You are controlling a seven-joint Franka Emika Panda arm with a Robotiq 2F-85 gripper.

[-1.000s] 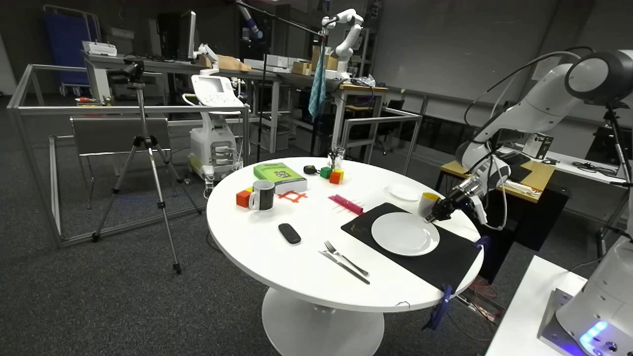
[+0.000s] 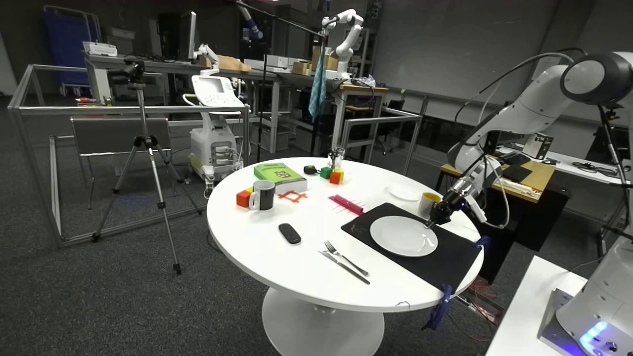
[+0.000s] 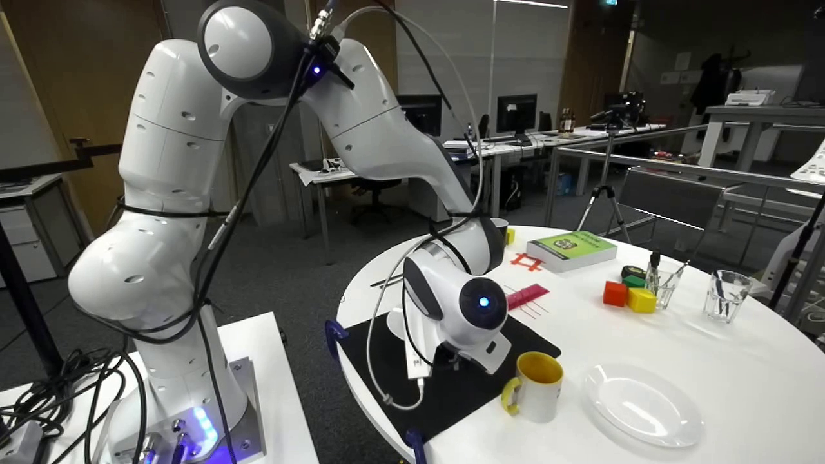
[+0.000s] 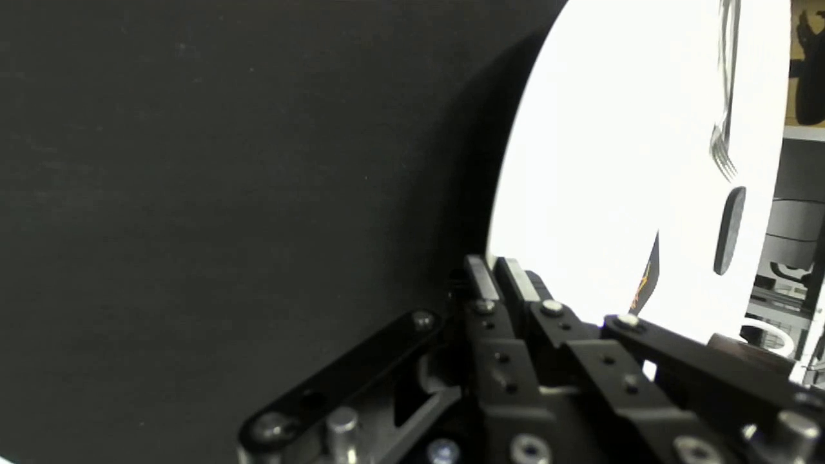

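A large white plate [image 2: 403, 235] rests on the black mat [image 2: 448, 261] at the right side of the round table. My gripper [image 2: 428, 225] reaches down to the plate's rim from the robot's side. Close up in the wrist view, the fingers [image 4: 526, 281] are nearly together, and the edge of the white plate [image 4: 588, 139] runs in between their tips. So the gripper is shut on the rim. From the other side, the arm hides most of the plate and all of the fingertips.
Close beside the gripper stands a yellow-and-white mug [image 3: 535, 386], with a smaller white plate [image 3: 643, 403] past it. A fork [image 2: 345, 258] and knife [image 2: 344, 267] lie left of the mat. Blue clamps [image 2: 437, 308] grip the table edge. The table's front left has a black, mouse-like object on it.
The gripper has tilted and dipped slightly, and its tips have shifted a little left. The large plate has slid very slightly left with them.
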